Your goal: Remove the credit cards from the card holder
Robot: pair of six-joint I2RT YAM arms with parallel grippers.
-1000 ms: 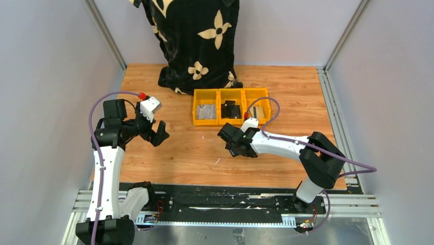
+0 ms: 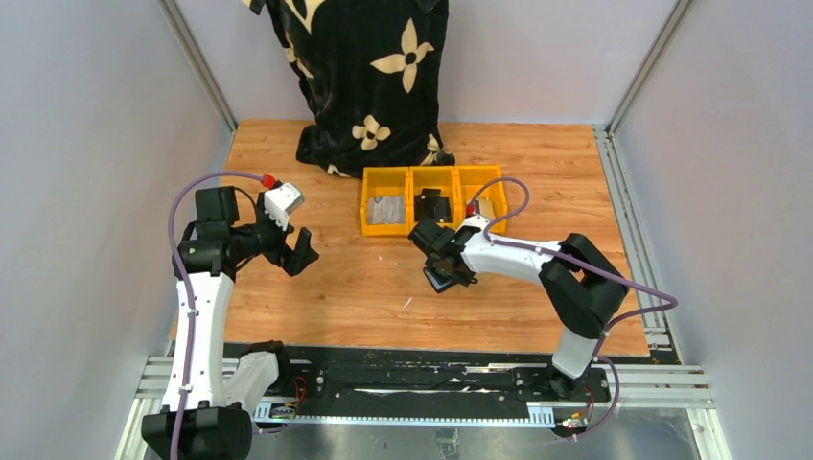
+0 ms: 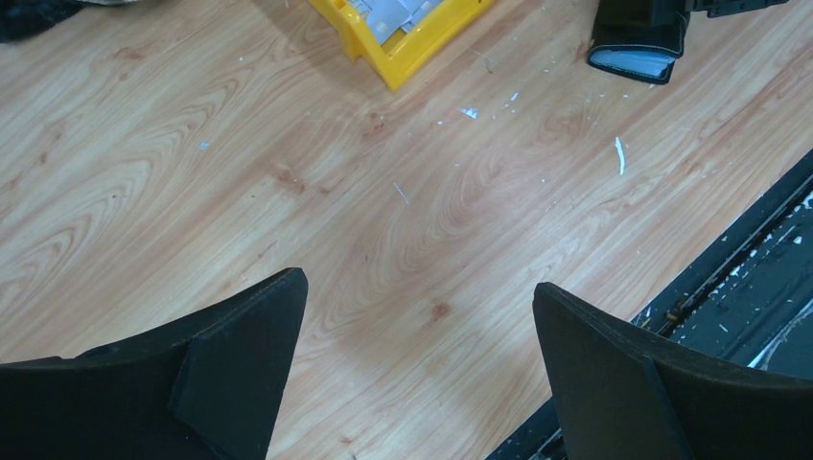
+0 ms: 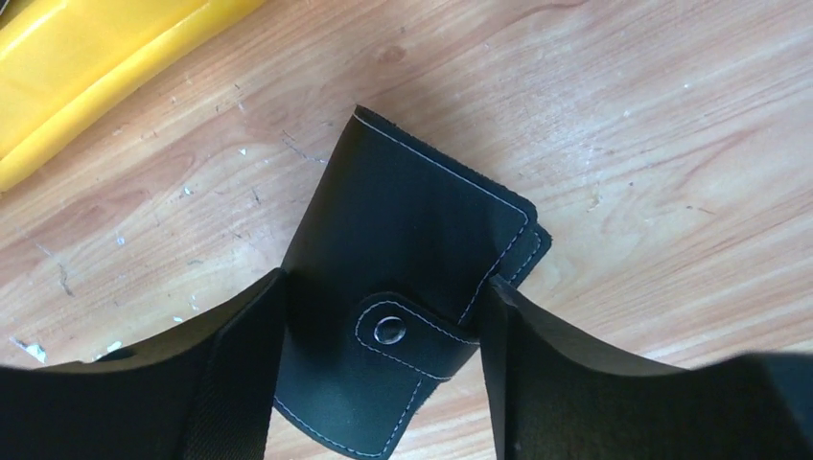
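Observation:
The black card holder (image 4: 412, 220) lies on the table, its snap strap fastened across the front in the right wrist view. My right gripper straddles it, part open, one finger near each side; whether the fingers touch it I cannot tell. From the left wrist view, blue card edges (image 3: 633, 63) show inside the card holder (image 3: 637, 34). Above, in the top view, the right gripper mostly covers the card holder (image 2: 438, 280). My left gripper stands open over bare wood, far to the left, nothing between its fingers.
Behind the card holder stands a yellow three-part bin (image 2: 387, 230) holding flat items. A black patterned cloth (image 2: 374, 86) hangs at the back. Small paper scraps (image 3: 620, 155) dot the table. The table's left and middle front are clear.
My right arm has shifted slightly left, with its hand staying over the card holder. More of the holder shows now. The left arm has barely moved.

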